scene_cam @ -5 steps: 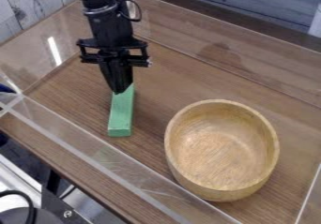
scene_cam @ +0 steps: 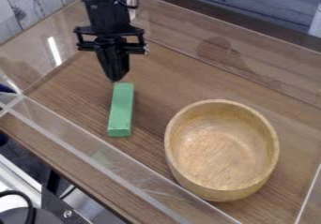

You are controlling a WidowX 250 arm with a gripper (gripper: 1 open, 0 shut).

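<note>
A green rectangular block (scene_cam: 120, 110) lies on the wooden table, left of a round light-wood bowl (scene_cam: 221, 148). My black gripper (scene_cam: 115, 72) hangs just above the far end of the block, pointing down. It is shut, with nothing showing between its fingers.
The wooden table (scene_cam: 213, 50) is clear to the right and behind. A clear rail or edge runs diagonally along the front left, with dark cables beyond it at the lower left.
My gripper has moved up in the view, away from the green block, and slightly left. The block and bowl look unmoved.
</note>
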